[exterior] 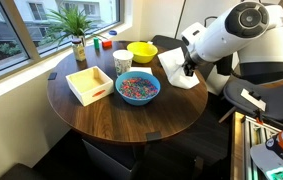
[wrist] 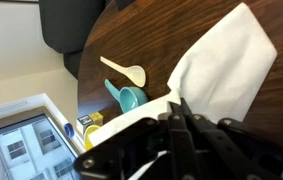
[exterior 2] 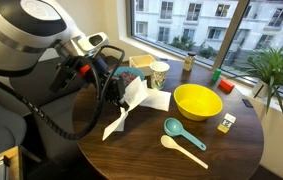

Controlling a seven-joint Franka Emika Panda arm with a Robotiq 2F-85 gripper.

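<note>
A thin white cloth or paper sheet (exterior: 183, 76) hangs creased from my gripper (exterior: 190, 67) over the right side of the round table. In exterior view 2 the sheet (exterior 2: 131, 98) spreads to both sides below the fingers, its lower end close to the tabletop. Seen from the wrist, my gripper is shut on the sheet, which gathers at the fingertips and fans out across the wood (wrist: 226, 65). Whether its lower edge touches the table, I cannot tell.
Around it on the table stand a blue bowl of small colored pieces (exterior: 138, 88), a beige box (exterior: 90, 83), a patterned cup (exterior 2: 159, 73) and a yellow bowl (exterior 2: 198, 103). A teal scoop (exterior 2: 182, 131) and pale spoon (exterior 2: 184, 151) lie near the sheet. The table's front is clear.
</note>
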